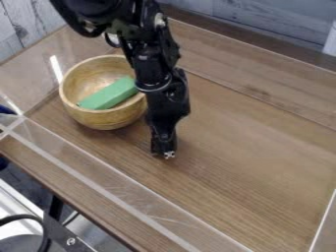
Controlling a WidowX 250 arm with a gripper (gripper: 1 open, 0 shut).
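Observation:
My black arm reaches down from the top centre, with its gripper (163,148) low over the wooden table, just right of a wooden bowl (82,77). The fingertips appear shut, with nothing visible between them. A green block (108,94) lies inside the bowl, and part of the bowl's right side is behind the arm.
The tabletop (243,167) is clear to the right and in front. A white wall or board (282,20) stands along the back right. The table's edge runs along the lower left, with a dark cable beyond it.

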